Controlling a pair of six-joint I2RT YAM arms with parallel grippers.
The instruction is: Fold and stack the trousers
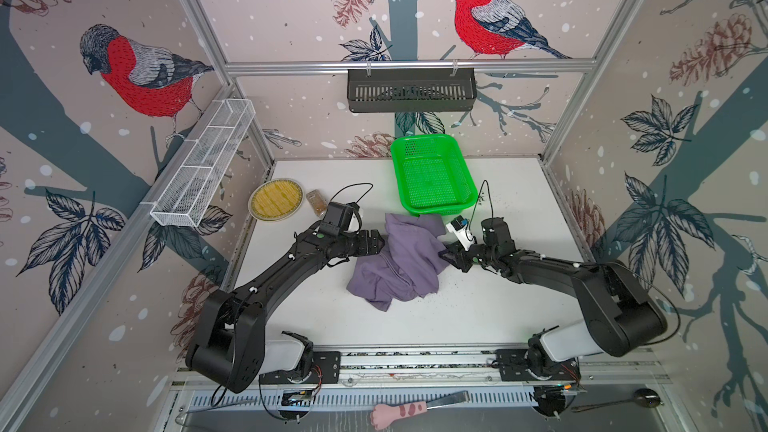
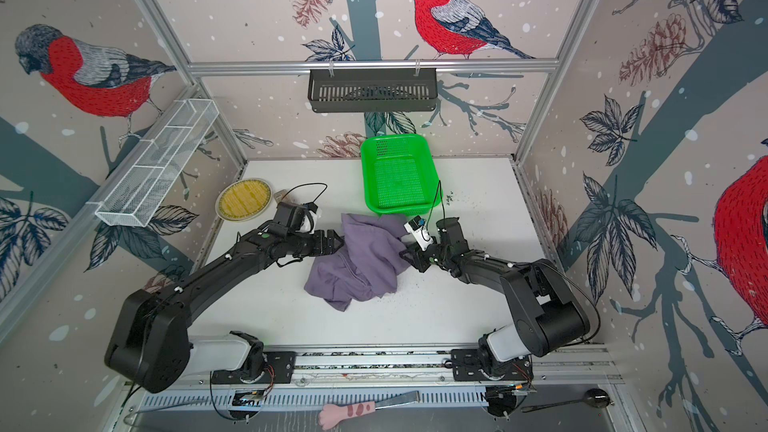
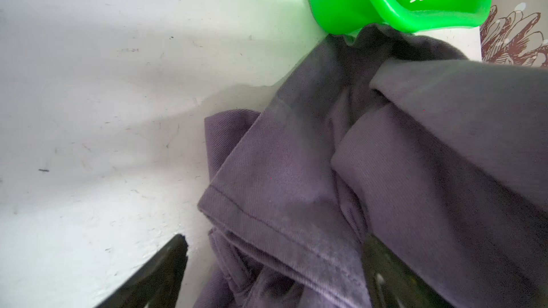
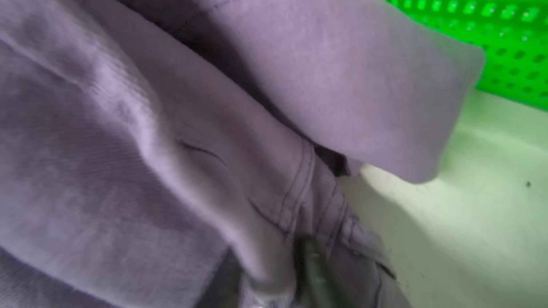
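Observation:
Crumpled purple trousers (image 1: 404,260) lie at the centre of the white table, just in front of the green basket. My left gripper hangs open over their left part, a hem and folded layers below it in the left wrist view. My right gripper is down at their right edge, a raised fold of cloth between its partly open fingers; whether it grips the fold is unclear in the blurred right wrist view.
The green basket (image 1: 432,172) stands at the back. A yellow dish (image 1: 274,199) and a small brown item (image 1: 317,202) are at the back left. Bare table (image 2: 376,328) lies in front of and right of the trousers.

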